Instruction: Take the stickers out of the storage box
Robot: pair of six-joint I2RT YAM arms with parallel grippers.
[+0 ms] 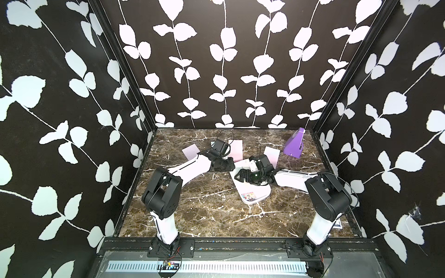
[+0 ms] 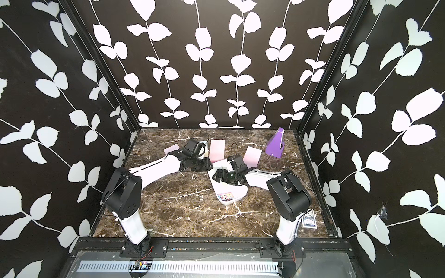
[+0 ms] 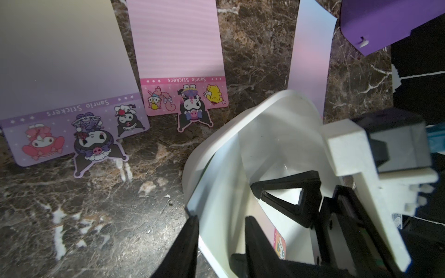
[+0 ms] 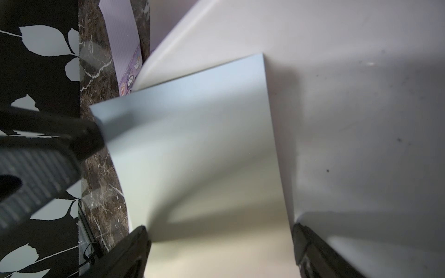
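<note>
A white storage box (image 1: 238, 187) stands mid-table. Inside it a sticker sheet (image 4: 208, 148), pale blue fading to cream, leans on the box's left wall, its upper corner raised to the rim. Over the box my right gripper is open, its fingers at either side of the sheet and not closed on it. My left gripper hangs at the box's left rim, also open; whether a sheet edge touches its fingers cannot be told. On the marble lie a purple sticker sheet (image 3: 65, 111), a pink one (image 3: 180, 60) and a bluish-pink one (image 3: 313, 60).
A purple wedge-shaped object (image 1: 294, 142) stands at the back right. A small card-like item (image 2: 309, 219) lies near the right front. Bare marble (image 1: 204, 208) is free at the front left. Both grippers are close together over the box.
</note>
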